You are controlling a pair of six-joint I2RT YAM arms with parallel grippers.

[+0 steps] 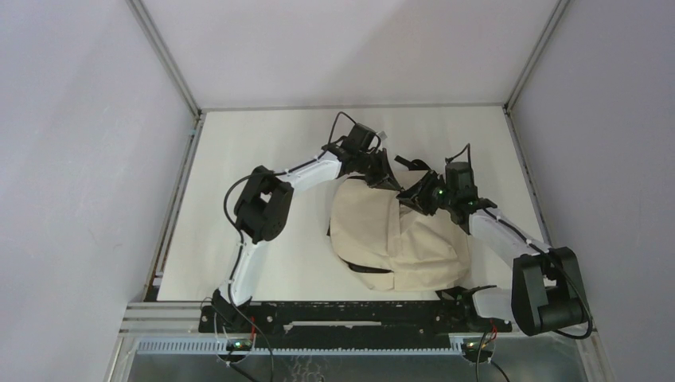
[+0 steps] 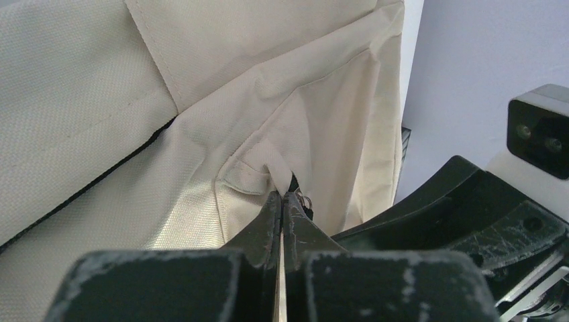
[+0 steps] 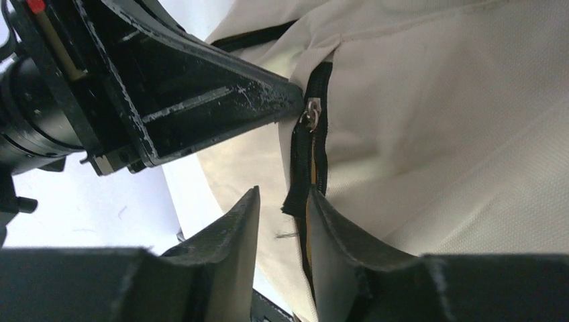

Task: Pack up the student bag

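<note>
The cream canvas bag [image 1: 362, 231] lies on the right-centre of the table. My left gripper is shut at the top end of its zipper, where a fold of cloth and part of a metal pull show at the fingertips; whether any is pinched between them I cannot tell. My right gripper stands part open over the black zipper [image 3: 319, 154], its fingertips either side of the zipper tape just below the metal zipper pull [image 3: 310, 114], which is beside the left gripper's tip.
The white table [image 1: 207, 207] is clear on the left and along the back. Walls [image 1: 597, 183] border it at the sides and back. Black straps [image 1: 410, 164] stick out behind the bag.
</note>
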